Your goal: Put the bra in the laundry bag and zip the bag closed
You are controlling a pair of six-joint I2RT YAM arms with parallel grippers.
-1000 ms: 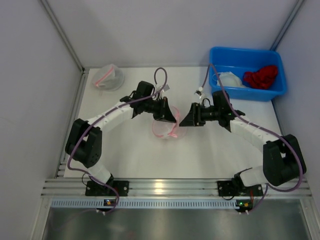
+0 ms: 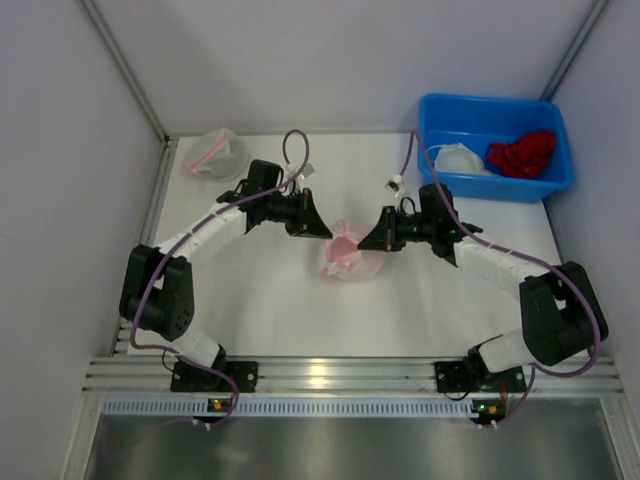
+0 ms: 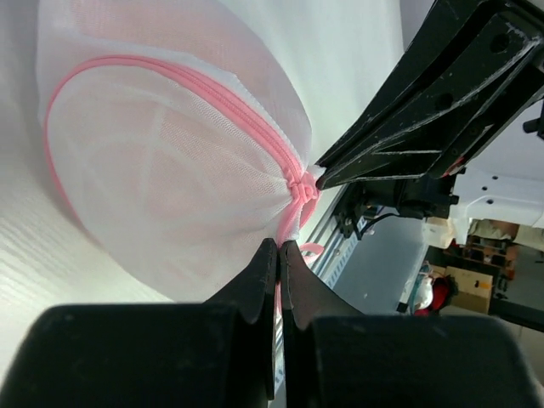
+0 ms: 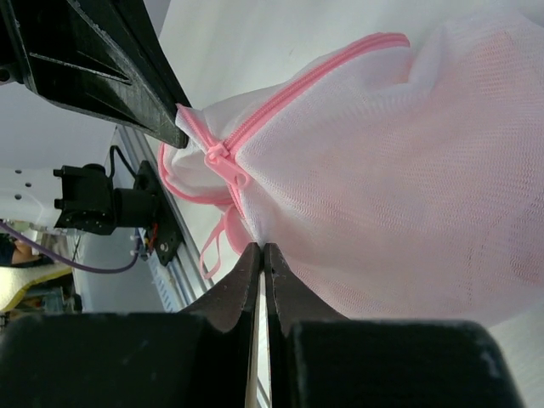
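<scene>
A white mesh laundry bag [image 2: 348, 262] with pink zipper lies at the table's middle, between my grippers. Its zipper track [image 3: 229, 102] curves across the left wrist view; the pink slider [image 4: 229, 168] shows in the right wrist view. My left gripper is shut at the bag's pink-trimmed edge, as is my right gripper; whether cloth is between either's fingertips is hard to see. I cannot tell whether the bra is inside the bag.
A blue bin [image 2: 445, 115] at the back right holds red cloth [image 2: 525, 152] and white items [image 2: 458, 158]. Another mesh bag [image 2: 215, 152] lies back left. The front and back middle of the table are clear.
The left gripper has moved leftward and slightly up in the top view. The bag has shifted a little right and changed shape. The right gripper stays near the same spot.
</scene>
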